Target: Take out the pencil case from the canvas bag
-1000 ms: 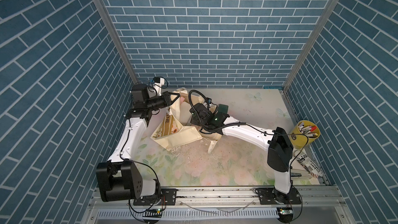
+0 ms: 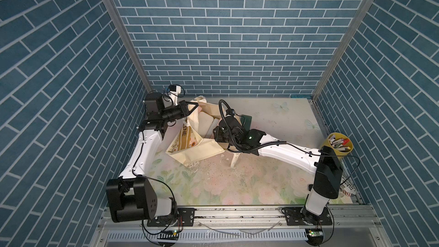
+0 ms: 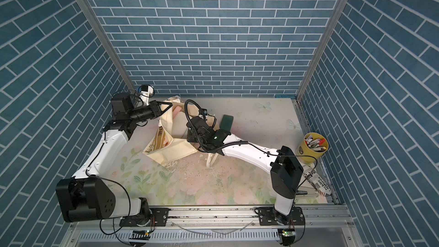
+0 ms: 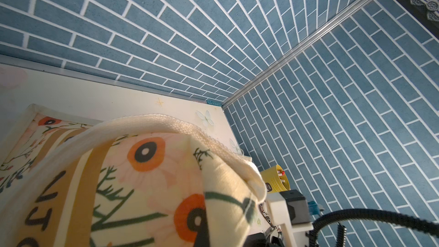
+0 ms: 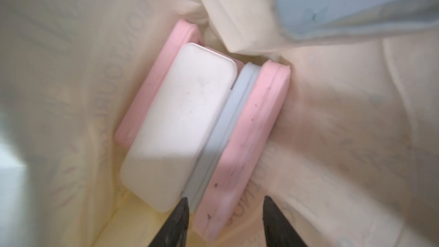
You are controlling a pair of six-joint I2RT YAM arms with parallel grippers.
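The canvas bag [image 2: 189, 153] lies opened on the table at left of centre. My left gripper [image 2: 194, 106] is shut at the bag's upper left rim, the fabric at its tips. Inside, in the right wrist view, are several cases: a white one [image 5: 176, 123], a light blue one [image 5: 219, 137], a pink one [image 5: 242, 148] and another pink one [image 5: 151, 80] at the left. My right gripper stands open over the cases with nothing clearly between its fingers, pointing down into the bag.
A dark green object [image 3: 226, 121] lies right of the bag. A yellow cup of markers [image 3: 311, 153] and a printed packet [image 3: 315, 180] are at the right edge. The back right and front middle of the table are mostly clear.
The right gripper and its wrist have moved right and slightly toward the front, with the elbow shifted right. The left arm and bag look almost unchanged.
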